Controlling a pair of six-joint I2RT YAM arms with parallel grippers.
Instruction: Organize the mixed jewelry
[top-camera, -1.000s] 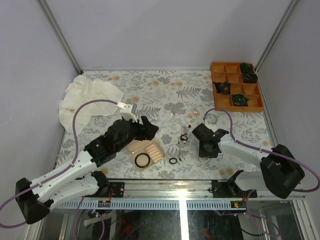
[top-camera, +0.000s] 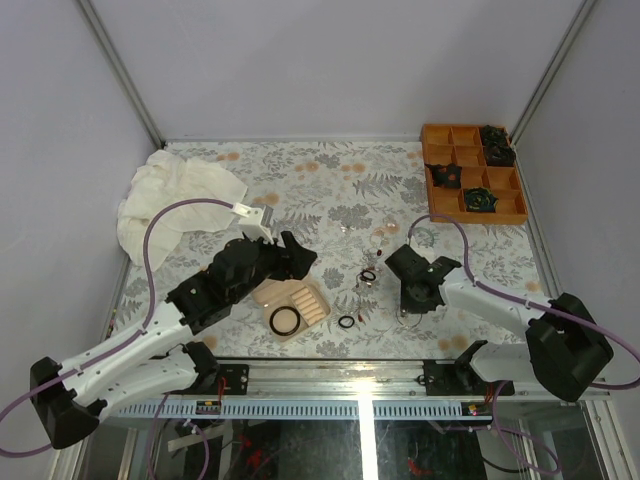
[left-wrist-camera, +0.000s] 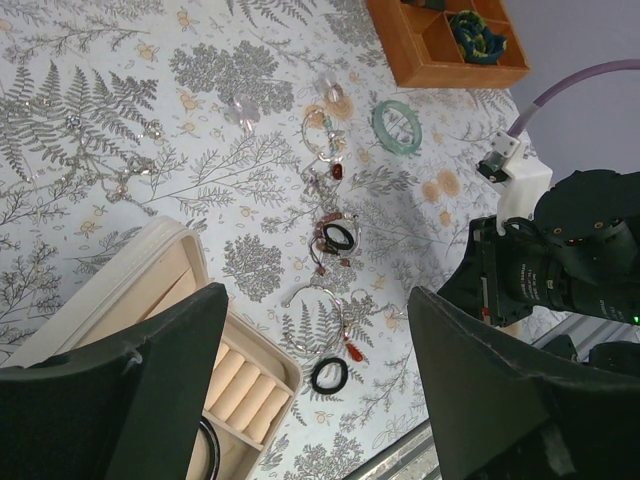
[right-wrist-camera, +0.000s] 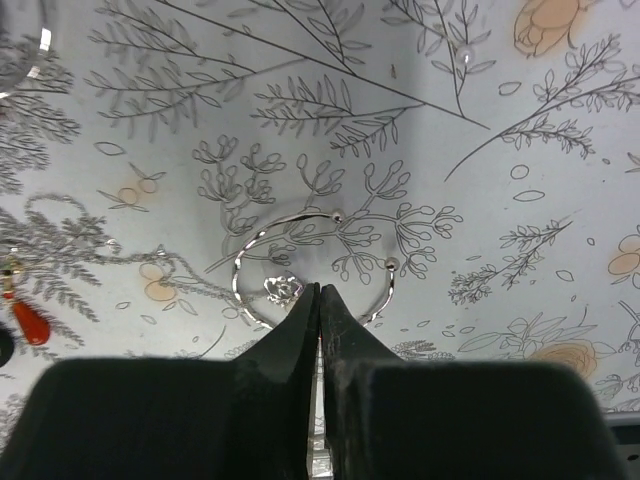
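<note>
My right gripper is shut, its tips down at an open silver bangle (right-wrist-camera: 242, 258) beside a small sparkly piece (right-wrist-camera: 283, 290); nothing shows between its fingers. A chain with a red drop (right-wrist-camera: 30, 320) lies to the left. My left gripper hangs open above the beige jewelry box (top-camera: 270, 292), which holds a black bangle (top-camera: 285, 333). Black rings (left-wrist-camera: 329, 388), a green bangle (left-wrist-camera: 409, 142), necklaces (left-wrist-camera: 120, 170) and other small pieces lie scattered on the patterned mat.
A wooden compartment tray (top-camera: 460, 215) with dark pouches is at the back right. A white cloth (top-camera: 165, 200) lies at the left. The back middle of the mat is mostly clear.
The right arm has shifted very slightly at the bangle. The left arm and the scattered pieces look unchanged.
</note>
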